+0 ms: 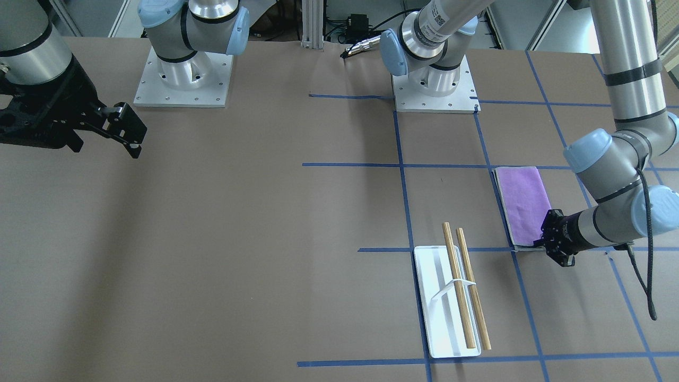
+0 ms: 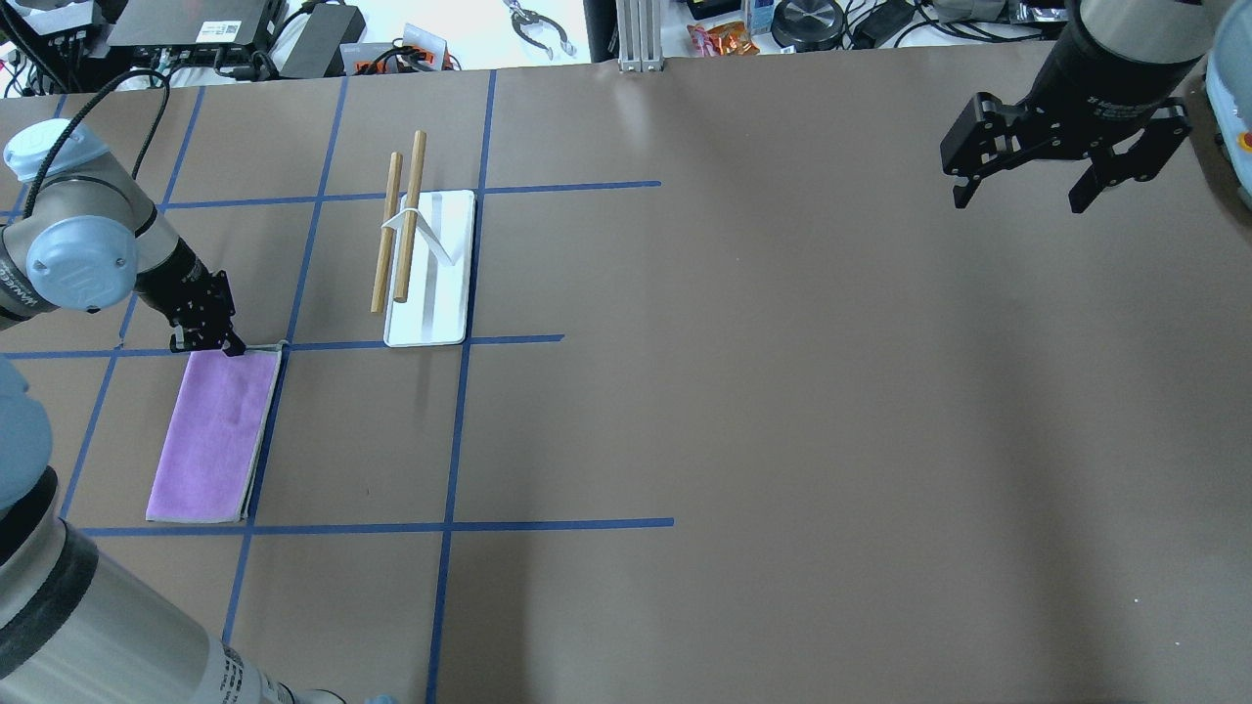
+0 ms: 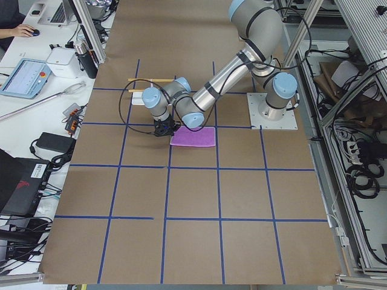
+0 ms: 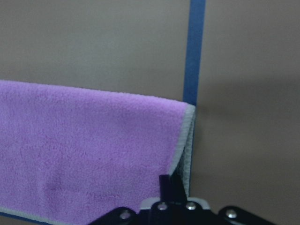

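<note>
A folded purple towel with grey edging lies flat on the taped table. My gripper is down at the middle of its near short edge, as the top view shows, with the towel extending away below it. In the left wrist view the towel fills the lower left, and the dark fingertips sit together partway along its grey edge. The fingers look closed there; whether cloth is pinched between them is hard to see.
A white tray with two wooden sticks stands beside the towel. Another black gripper hangs at the far left of the front view, with two more arms at the back. The middle of the table is clear.
</note>
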